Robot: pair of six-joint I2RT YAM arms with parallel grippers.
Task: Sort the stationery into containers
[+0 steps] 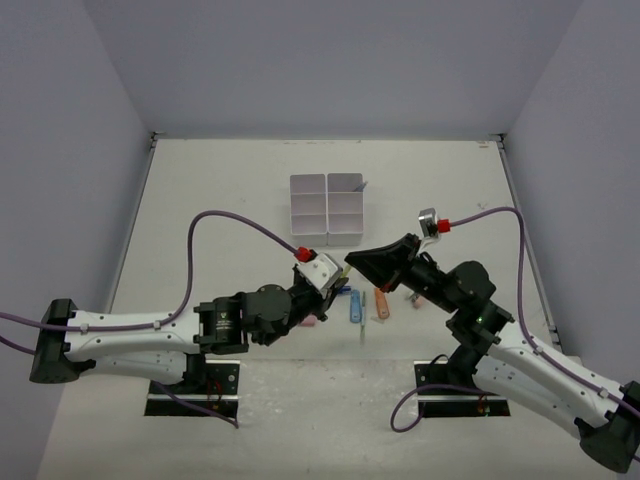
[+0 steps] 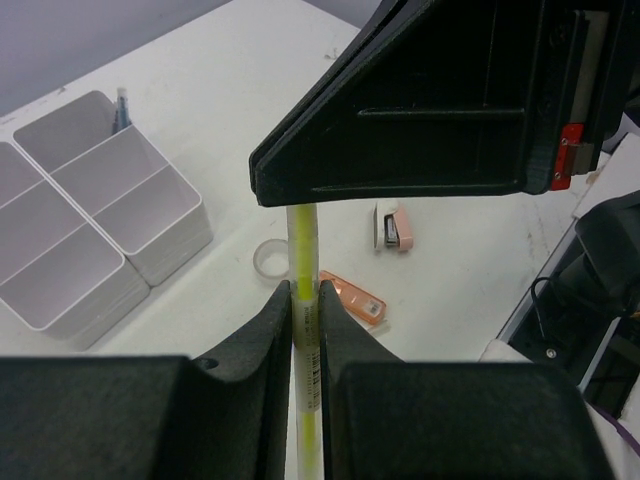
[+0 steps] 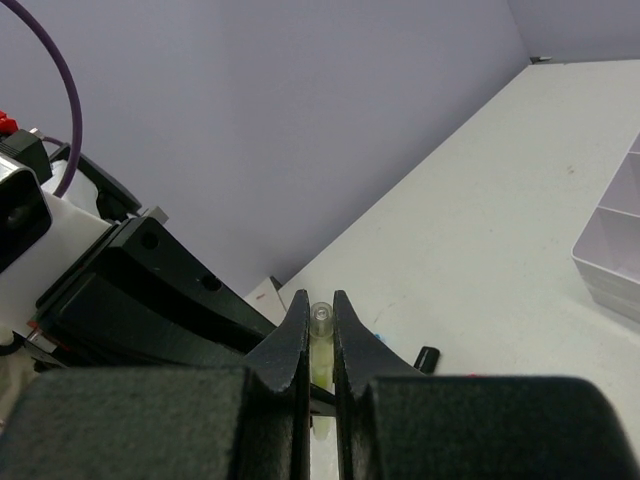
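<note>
A slim yellow-and-white pen (image 2: pixel 303 240) stands upright between my two arms. In the left wrist view its middle passes between the fingers of my left gripper, shut on it. The pen's upper end meets the fingers of my right gripper, which close on both sides of it in the right wrist view. The white sorting container (image 1: pixel 327 240) has several compartments; a dark, slim item (image 1: pixel 361 187) leans in its back right one. On the table lie a blue item (image 1: pixel 355 306), an orange cutter (image 1: pixel 381 303) and a thin pen (image 1: pixel 363 322).
A clear tape ring (image 2: pixel 271 260) and a pink-and-white item (image 2: pixel 400 228) lie on the table. A pink piece (image 1: pixel 307 321) is partly under the left arm. Table stays free around the container's sides.
</note>
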